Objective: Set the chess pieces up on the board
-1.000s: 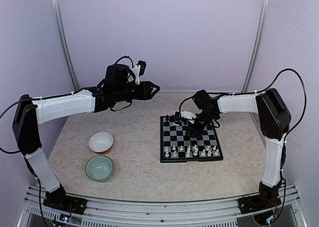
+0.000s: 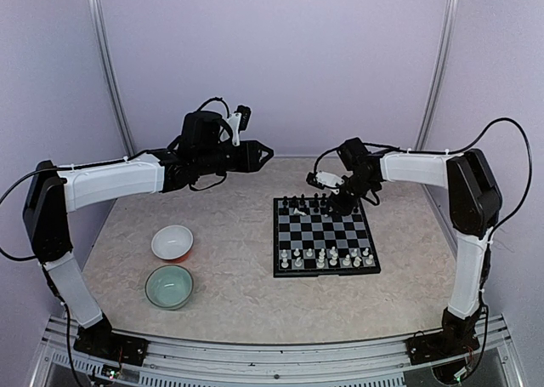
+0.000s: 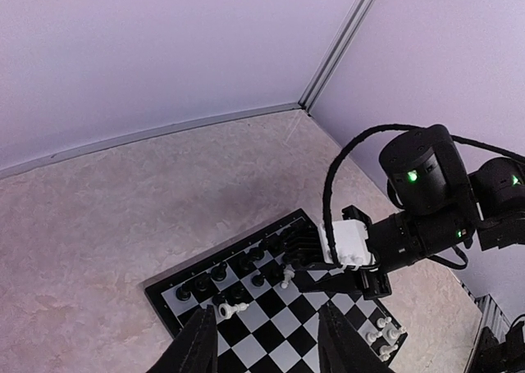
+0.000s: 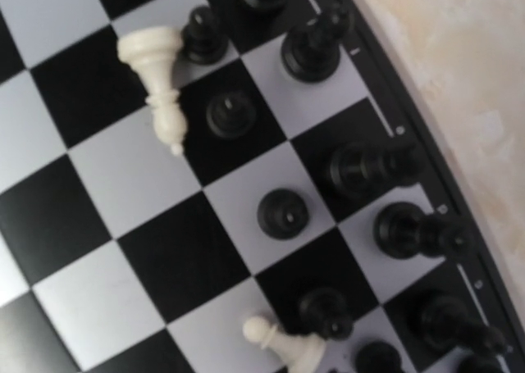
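The chessboard (image 2: 368, 249) lies on the table with white pieces (image 2: 321, 258) along its near side and black pieces (image 2: 304, 202) along its far side. Among the black ones, a larger white piece (image 4: 158, 78) rests on its side. A smaller white piece (image 4: 287, 346) is tipped over beside a black pawn (image 4: 326, 311). Low over the far part of the board, my right gripper is open, its tips close to that smaller piece; whether they touch it is unclear. My left gripper hangs up left of the board, open and empty.
On the left of the table stand a white bowl (image 2: 172, 241) and a green bowl (image 2: 169, 287). The table between bowls and board is bare. The right arm (image 2: 415, 169) reaches across the board's far right corner.
My right gripper has moved from over the middle of the board toward its far side and slightly right. The left arm has barely shifted. The bowls stay where they were.
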